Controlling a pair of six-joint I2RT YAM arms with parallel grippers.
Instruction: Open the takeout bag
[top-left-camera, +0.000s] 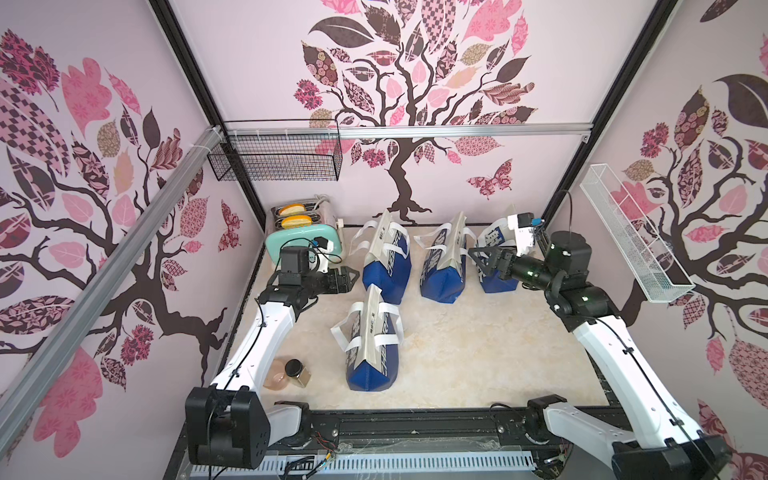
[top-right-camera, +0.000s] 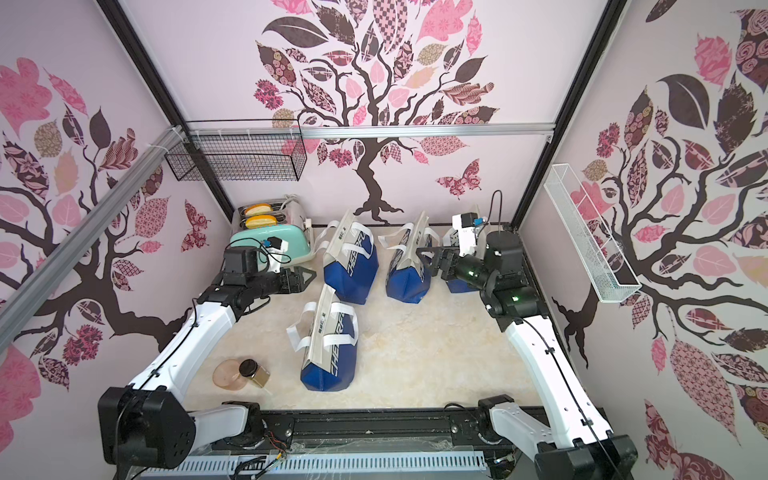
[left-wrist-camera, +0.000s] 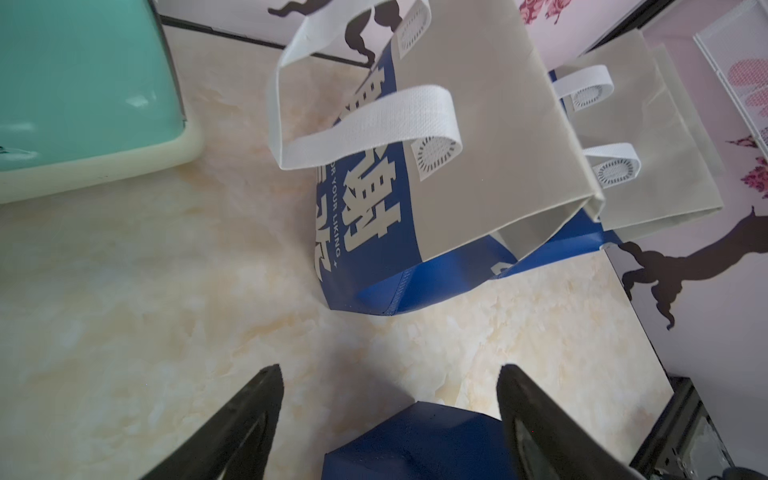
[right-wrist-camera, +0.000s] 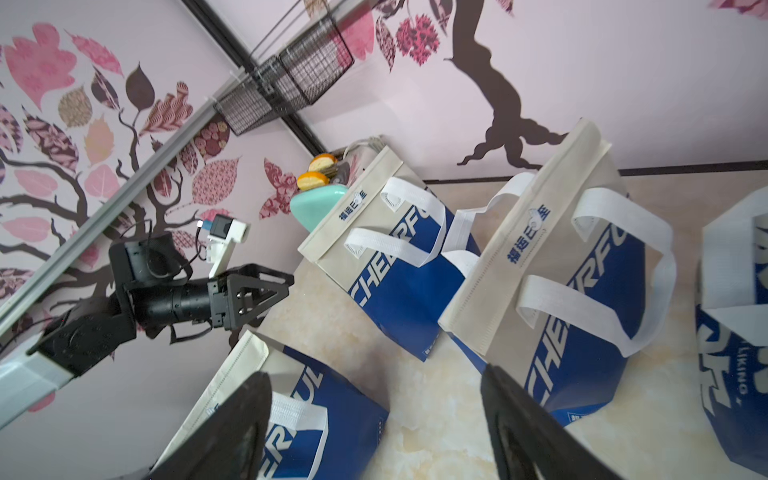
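Note:
Several blue takeout bags with beige tops and white handles stand on the table, their tops folded together. One bag is at the front, left of centre; another bag stands behind it, with a bag beside that and a bag at the back right. My left gripper is held over the table before the back-left bag, its fingers apart and empty. My right gripper hovers near the back-right bags. In the right wrist view its fingers stand apart with no bag visibly gripped.
A mint-green toaster stands at the back left. Near the front left lie a dark-lidded jar and a pinkish round dish. The table's right front is clear. Wire baskets hang on the walls.

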